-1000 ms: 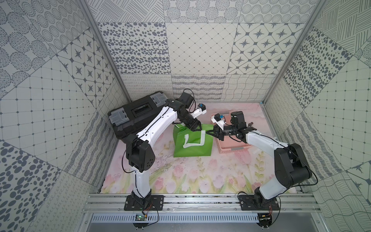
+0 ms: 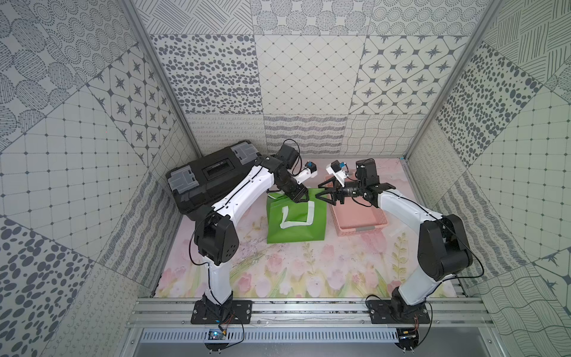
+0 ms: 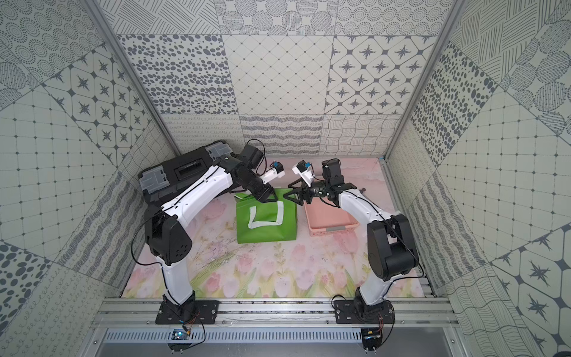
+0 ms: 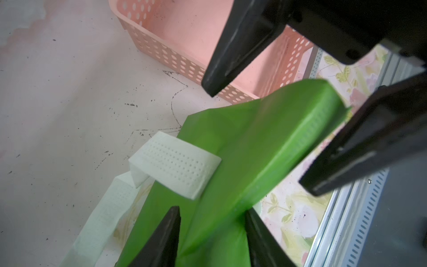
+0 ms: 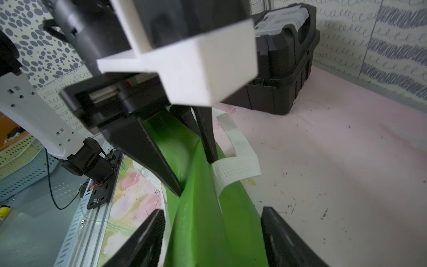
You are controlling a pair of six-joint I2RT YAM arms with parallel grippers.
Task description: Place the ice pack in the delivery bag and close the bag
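Observation:
The green delivery bag (image 2: 296,233) with white straps is in the middle of the table, and its top edge (image 4: 284,129) is raised in a fold. My left gripper (image 2: 304,198) is shut on that edge; in the right wrist view its dark fingers (image 5: 162,162) press into the green fabric. My right gripper (image 2: 320,191) stands open at the bag's top right corner. Its fingers (image 4: 351,146) are apart, one on each side of the raised fold, with gaps to the fabric. No ice pack shows in any view, and the bag's inside is hidden.
Right of the bag stands a pink perforated basket (image 2: 361,230), partly under my right arm. A large black toolbox (image 2: 209,172) fills the back left. The flowered table (image 2: 309,279) is clear in front of the bag.
My right gripper has opened wider and shifted slightly toward the back, beside the bag's top right corner. The left gripper stays almost where it was, still holding the bag's edge.

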